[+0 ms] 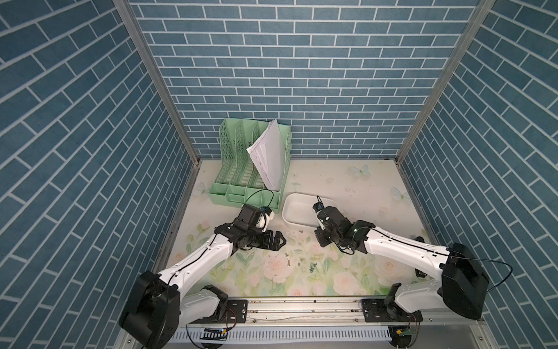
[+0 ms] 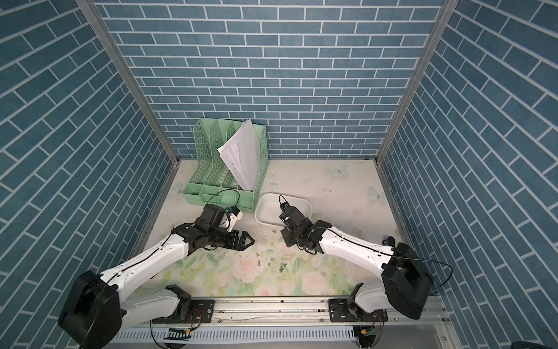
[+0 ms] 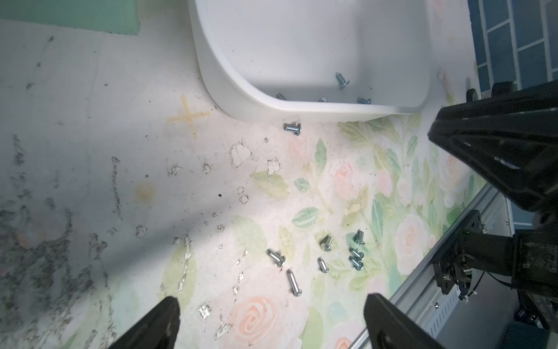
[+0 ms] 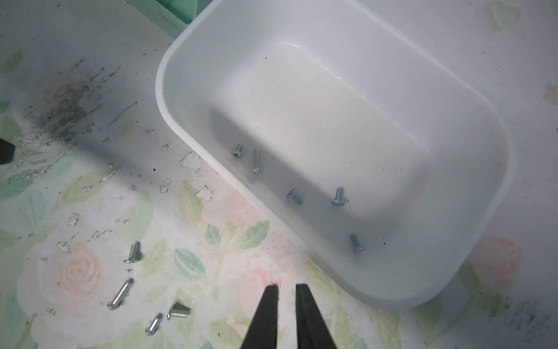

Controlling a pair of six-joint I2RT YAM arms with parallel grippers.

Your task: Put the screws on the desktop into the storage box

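The white storage box (image 4: 348,104) holds several screws (image 4: 339,196) along its near side. More loose screws (image 3: 293,282) lie on the flowered desktop in front of it. My left gripper hangs open over the desk left of the box, nothing between its fingers. My right gripper is at the box's front-right edge, its fingertips a little apart, with nothing visible between them.
A green file organiser (image 1: 232,151) with papers stands at the back left, beside the box. The back right of the desktop is clear. Tiled walls surround the desk, and a metal rail (image 1: 314,299) runs along the front edge.
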